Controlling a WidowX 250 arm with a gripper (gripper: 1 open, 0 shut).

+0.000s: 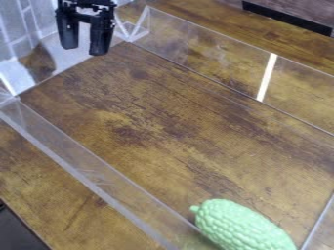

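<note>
My black gripper (84, 35) hangs at the upper left, over the far left end of a clear-walled enclosure (78, 178) on the wooden surface. Its two fingers stand apart with nothing between them. A pale green bumpy vegetable, like a bitter melon (243, 224), lies at the lower right inside the enclosure, well away from the gripper.
The floor of the enclosure (163, 132) is bare apart from the green vegetable. A white strip (268, 76) runs up the back wall. A dark edge (290, 10) is at the top right, and a pale tiled area shows at the far left.
</note>
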